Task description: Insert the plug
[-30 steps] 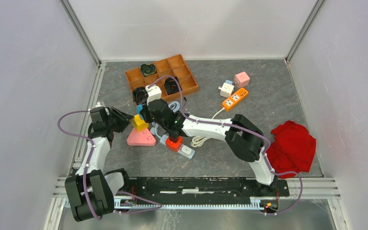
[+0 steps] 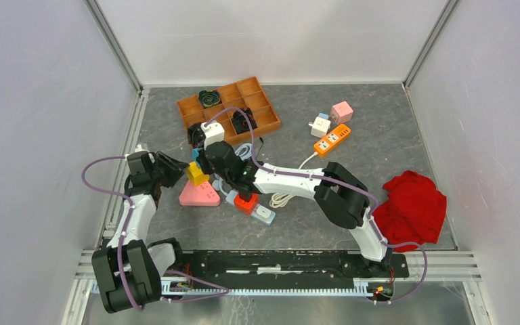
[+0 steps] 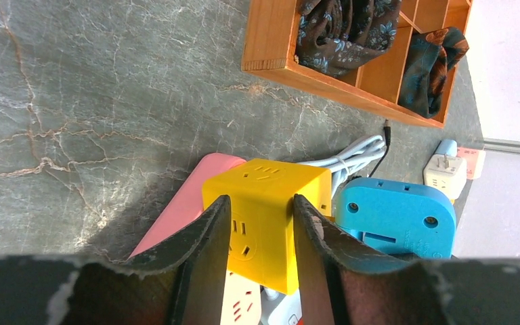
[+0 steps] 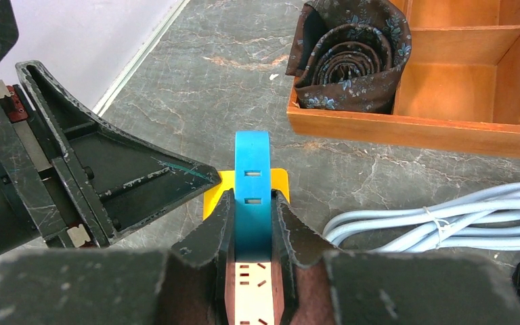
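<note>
A yellow cube plug adapter [image 3: 264, 223] sits over a pink triangular power strip [image 2: 199, 196]. My left gripper is at the yellow cube, its fingertips close in front of it; whether they touch it I cannot tell. My right gripper is shut on a blue plug adapter [image 4: 252, 162] above the pink strip's white socket face, beside the yellow cube. In the left wrist view the blue adapter [image 3: 396, 217] is right of the yellow one.
A wooden compartment box [image 2: 264, 115] lies behind, with coiled cables [image 4: 433, 223] in front of it. A red-grey strip [image 2: 247, 203], orange strip [image 2: 332, 139], small adapters and red cloth [image 2: 409, 210] lie to the right.
The right arm has shifted very slightly. The left arm and the objects look unchanged.
</note>
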